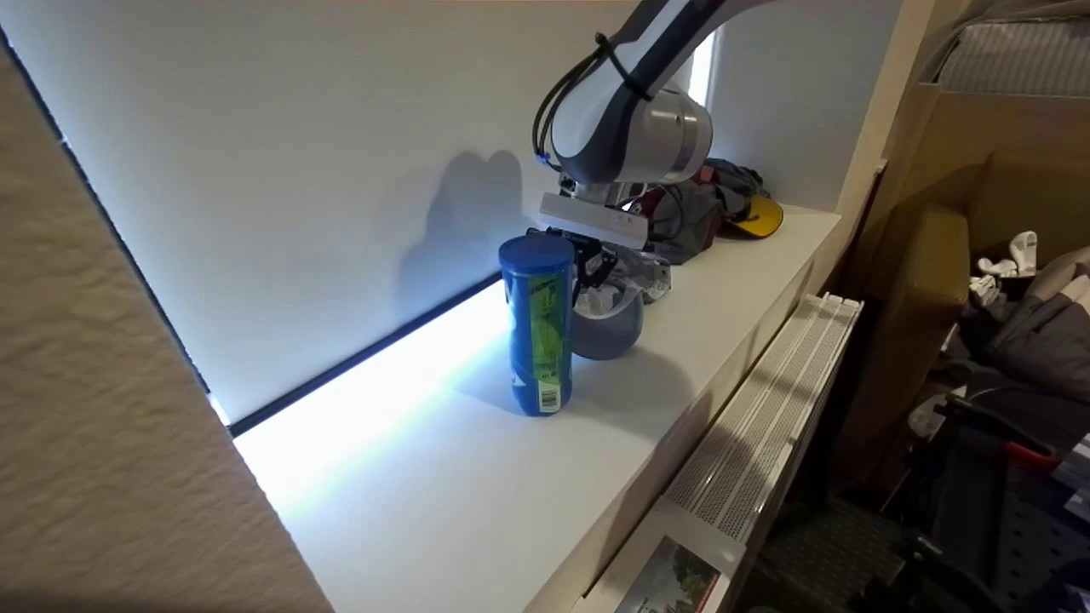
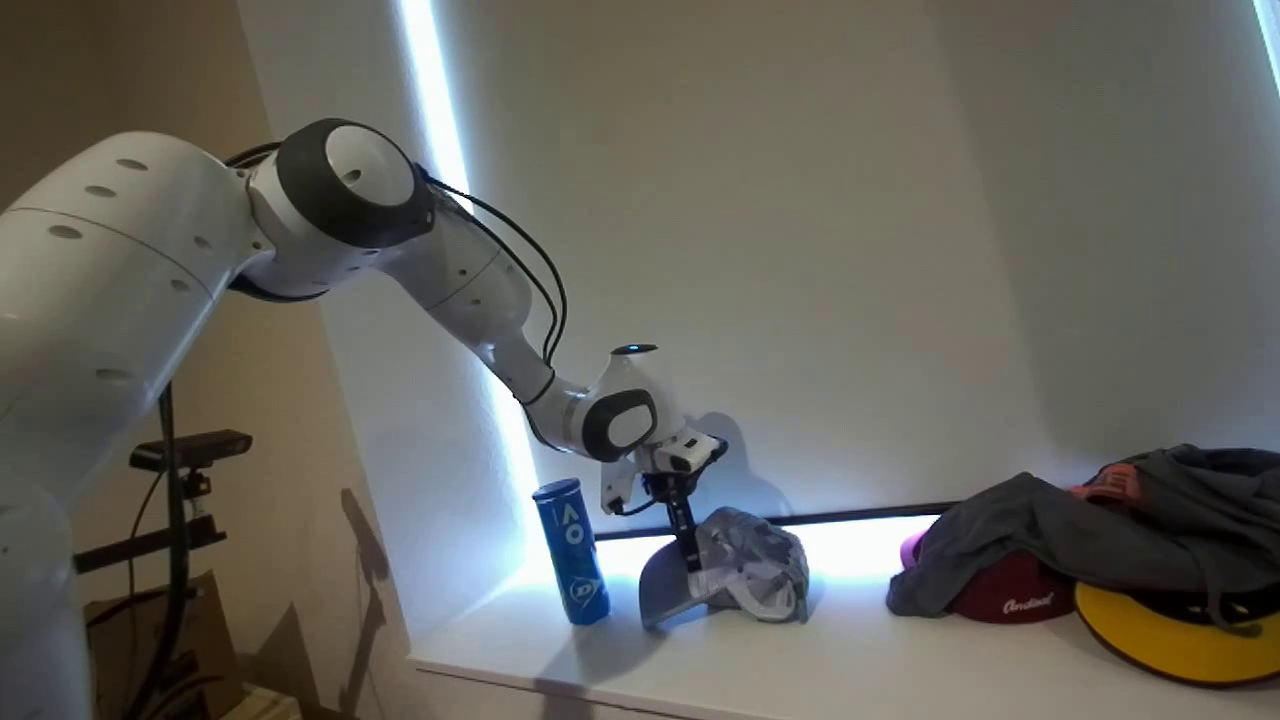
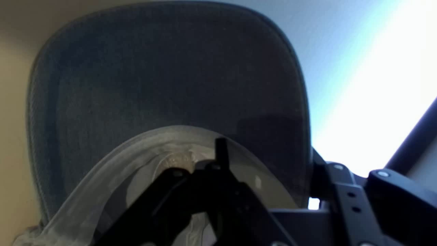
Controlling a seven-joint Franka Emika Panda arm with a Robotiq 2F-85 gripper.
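A grey cap lies on the white sill (image 1: 460, 490), its dark brim (image 3: 164, 69) filling much of the wrist view. Its pale, crumpled crown (image 2: 768, 564) shows to the right of the brim in exterior view 2. My gripper is over the cap with its fingers parted. One black finger (image 3: 221, 153) stands in front of the pale opening at the brim's base; the other is by the brim's right edge. Whether either one touches the cloth cannot be told. In exterior view 1 a blue tennis ball tube (image 1: 526, 327) partly hides the gripper and cap.
The tube stands upright close to the brim. Farther along the sill sits a heap of caps and grey cloth (image 2: 1020, 528), with a yellow brim (image 2: 1182, 630). The wall is behind, and a radiator (image 1: 761, 429) runs below the front edge. The near sill is clear.
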